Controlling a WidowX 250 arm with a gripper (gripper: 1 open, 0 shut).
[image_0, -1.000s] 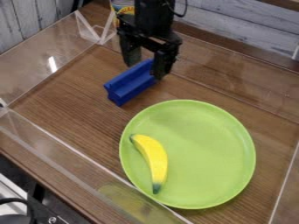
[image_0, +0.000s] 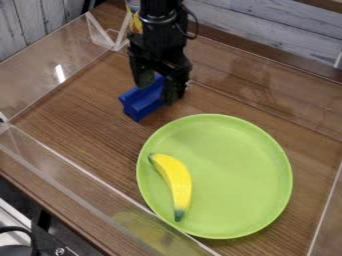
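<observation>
My black gripper (image_0: 159, 74) is lowered over a blue block (image_0: 142, 100), its fingers spread around the block's upper right end, which they partly hide. A yellow toy banana (image_0: 175, 186) lies on the left part of a green plate (image_0: 234, 176).
The wooden table (image_0: 74, 130) is clear left of the block and right of the plate. A clear rim borders the left side, and pale walls stand at the back. A small yellow object is partly hidden behind the arm at the top.
My gripper has come down and slightly left onto the block, now covering more of its upper end. The banana and plate are unchanged.
</observation>
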